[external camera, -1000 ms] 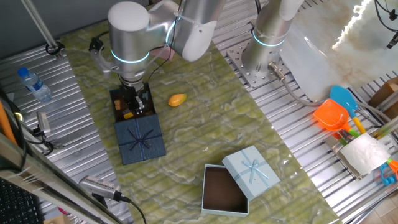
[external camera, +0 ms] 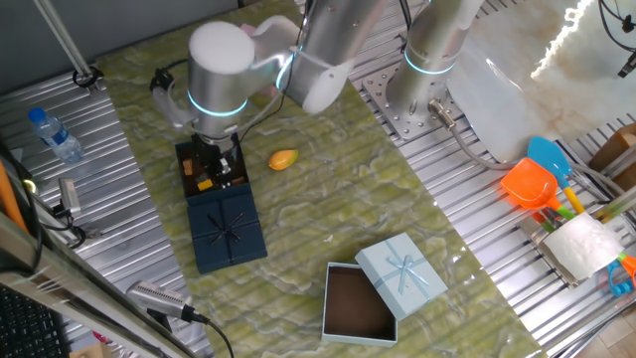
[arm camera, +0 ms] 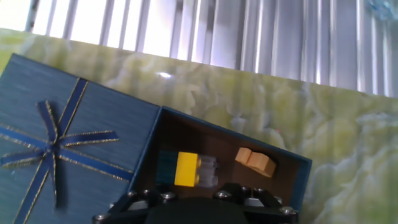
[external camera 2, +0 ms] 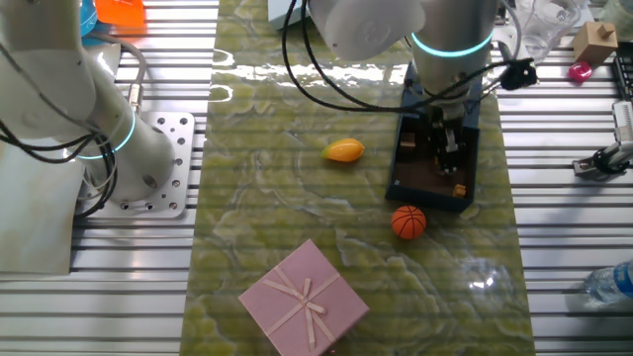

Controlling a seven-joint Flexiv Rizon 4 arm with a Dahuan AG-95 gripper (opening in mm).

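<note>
A dark blue open box (arm camera: pixel 305 180) holds a yellow block (arm camera: pixel 186 169) with a clear part at its end, and a small orange-brown wooden piece (arm camera: pixel 255 162). Against one end of the box lies its dark blue lid (external camera: pixel 228 234), ribbon bow up; whether it overlaps the rim I cannot tell. My gripper (external camera 2: pixel 448 153) points down at the box opening. In the wrist view, the gripper shows only as dark parts along the bottom edge, so whether it is open or shut and anything between the fingers cannot be made out.
A yellow-orange toy fruit (external camera: pixel 283 159) and an orange ball (external camera 2: pixel 408 222) lie near the box. A light blue open box (external camera: pixel 360 303) with its tilted lid (external camera: pixel 402 273) stands apart, as does a pink box (external camera 2: pixel 304 299). Green cloth between them is mostly bare.
The dark blue lid has slid a little away from the box over the last second. My arm has shifted right in exterior view 1; the gripper remains over the box.
</note>
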